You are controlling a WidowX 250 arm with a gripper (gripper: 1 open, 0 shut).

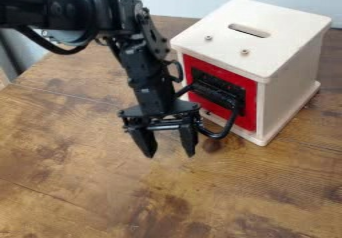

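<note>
The black gripper (166, 142) points down over the wooden table, left of and in front of a pale wooden box (278, 44). Its two fingers are apart, with nothing seen between them. The box has a slot and two screws on top and a red front panel (198, 57) holding a black piece (227, 87). A black curved handle or tube runs down from that piece toward the gripper; whether they touch is unclear.
The table (107, 197) is bare in the foreground and at left. A pale wall or edge shows behind the table at the upper left.
</note>
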